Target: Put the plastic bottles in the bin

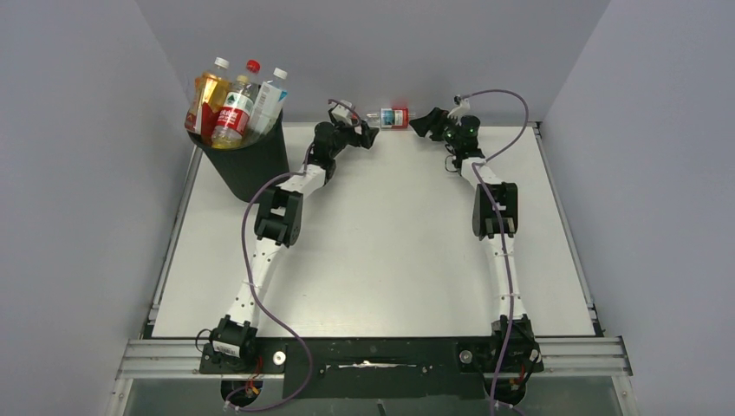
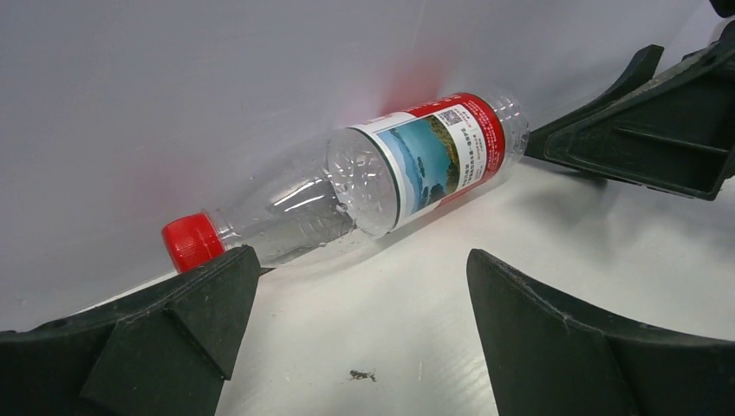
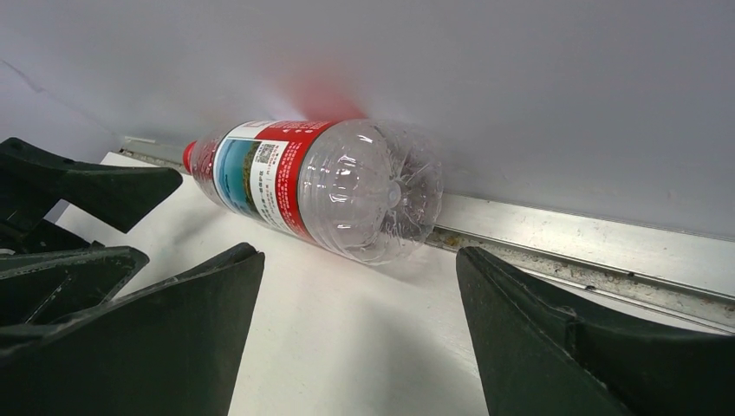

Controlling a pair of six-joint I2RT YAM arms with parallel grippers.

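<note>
A clear plastic bottle (image 1: 394,118) with red cap and red label lies on its side against the back wall; in the left wrist view (image 2: 433,156) its cap is at the left, in the right wrist view (image 3: 364,191) its base faces me. My left gripper (image 1: 363,134) is open at the cap end, nothing held. My right gripper (image 1: 425,123) is open at the base end, also empty. At back left stands the dark bin (image 1: 243,173), packed with several upright bottles (image 1: 232,114).
Walls bound the white table (image 1: 390,251) at back and sides, with a metal rail (image 3: 589,251) along the back edge. The bin is close beside my left arm. The middle and front of the table are clear.
</note>
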